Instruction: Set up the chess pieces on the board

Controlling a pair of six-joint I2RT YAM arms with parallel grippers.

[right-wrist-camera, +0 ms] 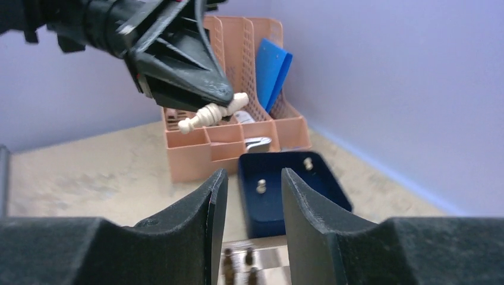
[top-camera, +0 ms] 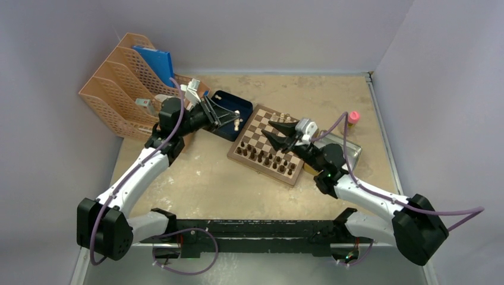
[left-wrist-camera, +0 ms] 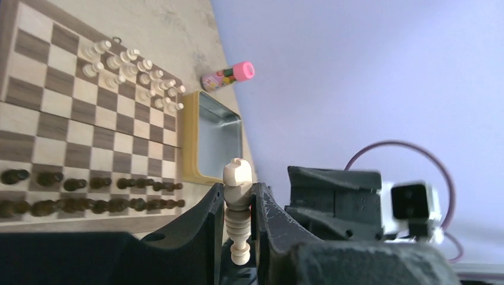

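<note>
A white chess piece (left-wrist-camera: 238, 185) is held upright in the left wrist view between the fingers of my left gripper, which is shut on it. The top view shows that piece over the edge of the navy tray (top-camera: 227, 98). My right gripper (top-camera: 265, 126) is above the board (top-camera: 236, 153), its fingers apart and empty. On the board, dark pieces (left-wrist-camera: 75, 183) stand in two rows along the near side, and several white pieces (left-wrist-camera: 92, 68) stand at the far side. A few small white pieces (right-wrist-camera: 261, 186) lie in the tray.
A yellow-rimmed metal container (left-wrist-camera: 191, 142) sits right of the board, with a pink-capped bottle (top-camera: 353, 117) behind it. A tan organizer (top-camera: 104, 95) with a blue folder fills the back left. The front of the table is clear.
</note>
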